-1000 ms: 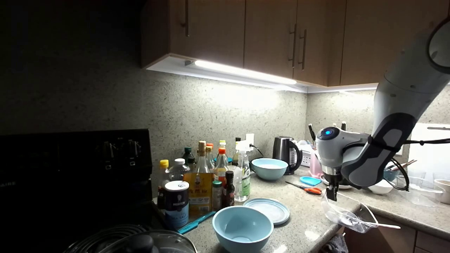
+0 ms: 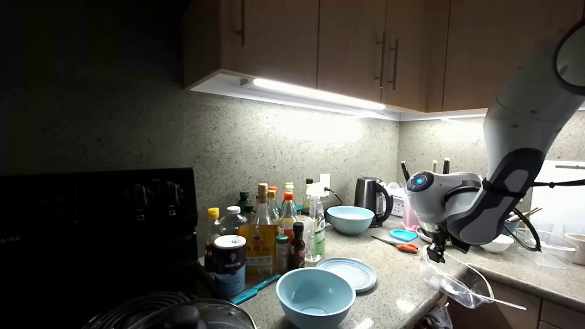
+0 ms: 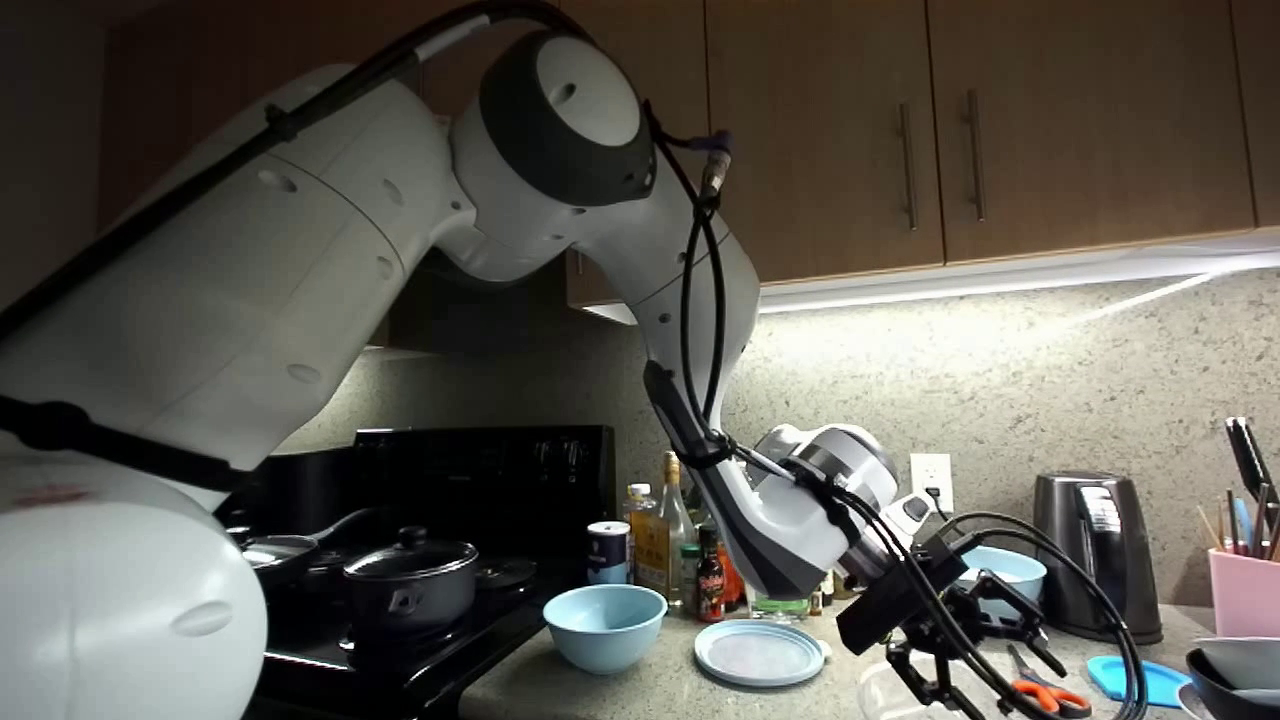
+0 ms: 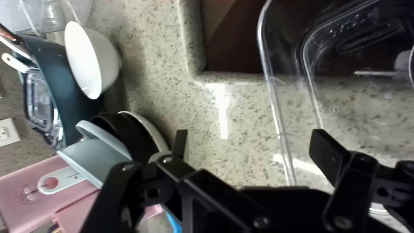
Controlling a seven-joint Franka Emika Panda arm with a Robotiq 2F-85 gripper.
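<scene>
My gripper (image 2: 437, 255) is low over the counter's corner at the right of exterior view 1, its wrist tilted. A clear plastic container (image 2: 466, 295) lies under and beside it, slanting out past the counter edge, with a long pale handle (image 2: 507, 303) sticking out. In the wrist view the fingers of the gripper stand wide open. The container's rim (image 4: 274, 105) runs up between the fingers, nearer the right one; I cannot tell whether they touch. In exterior view 2 cables partly cover the gripper, and only part of the container (image 3: 882, 692) shows.
Orange-handled scissors (image 2: 406, 248) and a blue lid (image 2: 404, 235) lie behind the gripper. A light blue bowl (image 2: 315, 299) and plate (image 2: 351, 274) stand left. In the wrist view a white bowl (image 4: 93, 60) and pink holder (image 4: 35, 194) are at left; dark and grey bowls lie between.
My gripper's wrist has tilted from nearly upright to a slant. The container's right end and the handle have dipped slightly and shifted a little to the right in exterior view 1.
</scene>
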